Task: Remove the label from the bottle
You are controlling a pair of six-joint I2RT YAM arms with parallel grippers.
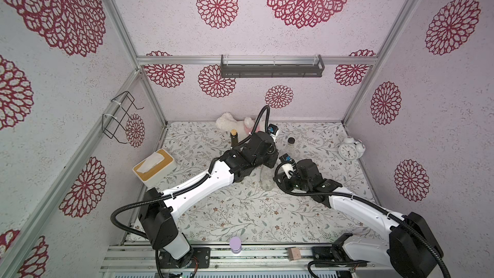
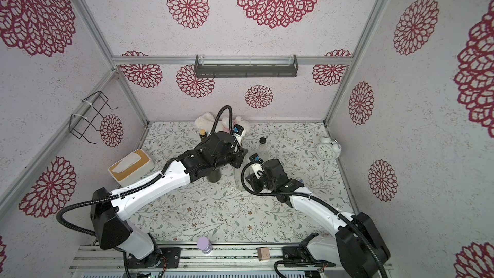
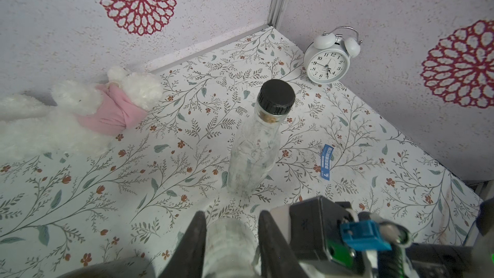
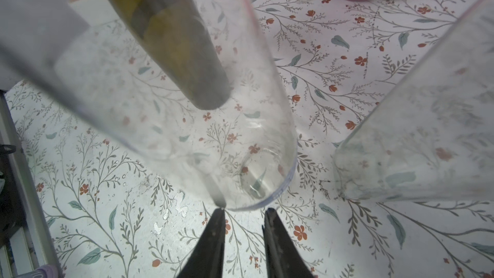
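My left gripper is shut on the top of a clear bottle (image 1: 267,179), whose pale rounded end shows between its fingers. In the right wrist view this clear bottle (image 4: 252,159) slants down with its base lowest, and no label is clear on the side facing me. Just below the base, my right gripper stands partly open, a gap showing between its tips. Whether its fingers touch the glass I cannot tell. A small blue label (image 3: 326,162) lies flat on the patterned table to the right.
Another clear bottle (image 3: 254,149) with a black cap stands close to the held one. A dark bottle (image 4: 169,36) is to the left of it. A plush toy (image 3: 87,108), an alarm clock (image 3: 329,59) and a tissue box (image 1: 154,167) sit around the edges. At the table's front edge are a small purple-topped bottle and a small wooden block.
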